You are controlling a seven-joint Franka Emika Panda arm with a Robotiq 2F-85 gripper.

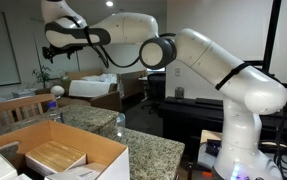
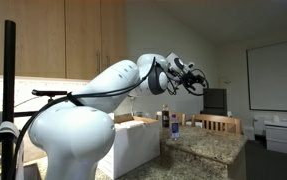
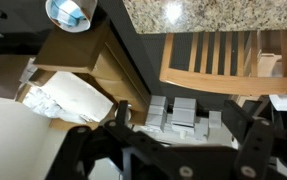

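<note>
My gripper stands open in the wrist view, its two dark fingers wide apart with nothing between them. Exterior view 1 has the arm raised in a high arch, with the gripper (image 1: 55,50) at the upper left, well above the counter. In exterior view 2 the gripper (image 2: 195,82) hangs high over the far side of the granite counter (image 2: 208,142). A clear bottle (image 1: 121,125) is upright on the counter, apart from the gripper. Another bottle (image 2: 175,126), with a blue label, shows in exterior view 2.
An open cardboard box (image 1: 105,152) with a smaller carton (image 1: 55,156) inside fills the near left. Wooden chairs (image 2: 219,123) stand behind the counter. Below the gripper are a chair back (image 3: 205,80) and grey boxes (image 3: 183,118). The counter's right part is bare.
</note>
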